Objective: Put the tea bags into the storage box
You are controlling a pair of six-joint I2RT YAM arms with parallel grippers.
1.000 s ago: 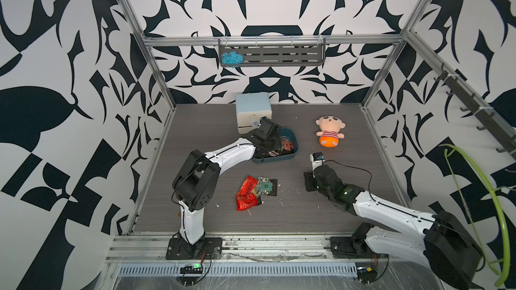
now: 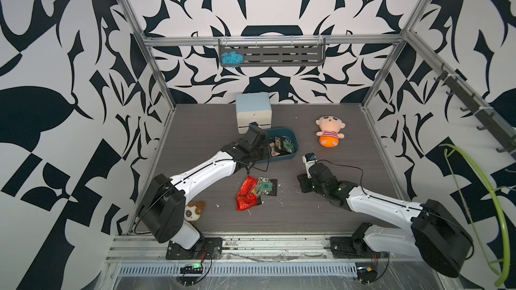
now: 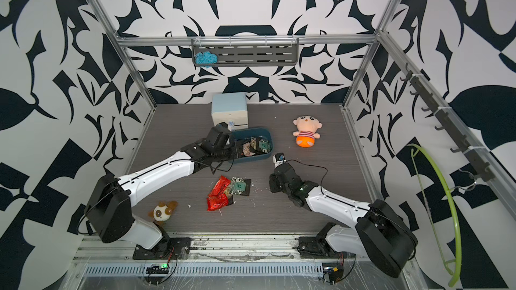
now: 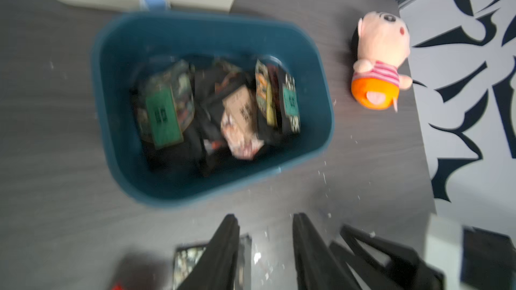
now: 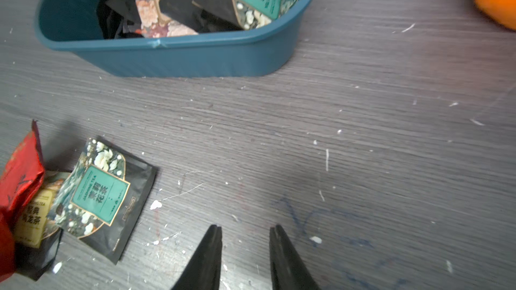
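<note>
The storage box is a dark teal bin (image 5: 199, 56) holding several tea bags, among them a green-labelled tea bag (image 4: 162, 117). On the table in front of it lie a green-labelled jasmine tea bag (image 5: 100, 193), a yellow-labelled tea bag (image 5: 33, 217) partly under it, and a crumpled red packet (image 2: 246, 194). My left gripper hangs open near the box's front side, nothing between its fingers; the jasmine tea bag shows partly behind one finger. Apart from the bags and to their right, my right gripper is open and empty over bare table.
A white drawer unit with a blue top (image 2: 253, 107) stands behind the box. An orange-trousered doll (image 2: 329, 131) lies at the back right, and a brown-and-white plush toy (image 3: 162, 211) at the front left. Bare table stretches right of the bags.
My left gripper has come back from over the box, to the left and forward, uncovering more of the bags inside. The right arm has shifted slightly left. The bags on the table stay put.
</note>
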